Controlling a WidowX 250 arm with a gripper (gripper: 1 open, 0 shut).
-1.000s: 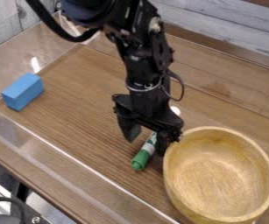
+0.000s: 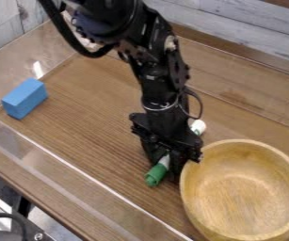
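My black gripper (image 2: 167,151) is low over the wooden table, its fingers down around a green and white cylindrical object (image 2: 157,172), which looks like a marker or small tool and is partly hidden by them. Whether the fingers are closed on it I cannot tell. The white end of the green and white object (image 2: 197,126) shows just behind the gripper.
A large yellow bowl (image 2: 241,193) sits close at the right, beside the gripper. A blue block (image 2: 24,98) lies at the left. The table (image 2: 84,141) is clear between block and gripper.
My gripper has moved lower, onto the green and white object, and now covers more of it. The bowl and blue block look largely unchanged.
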